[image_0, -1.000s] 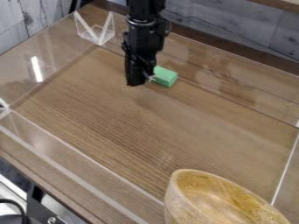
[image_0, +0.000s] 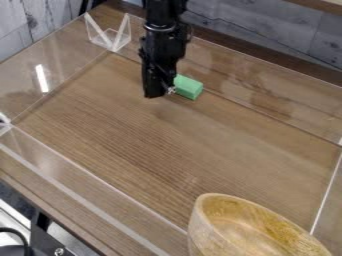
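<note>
My black gripper (image_0: 159, 86) hangs over the back middle of the wooden table, its lower end just left of a green block (image_0: 187, 86) and close to it. Whether it touches the block, and whether its fingers are open or shut, is too small to tell.
A large yellow bowl (image_0: 267, 234) sits at the front right edge. A clear frame-like object stands at the back left, and another object is at the left edge. Black cables lie at the lower left. The middle and back right of the table are clear.
The gripper has shifted very slightly over the last second. The green block appears to stay where it was.
</note>
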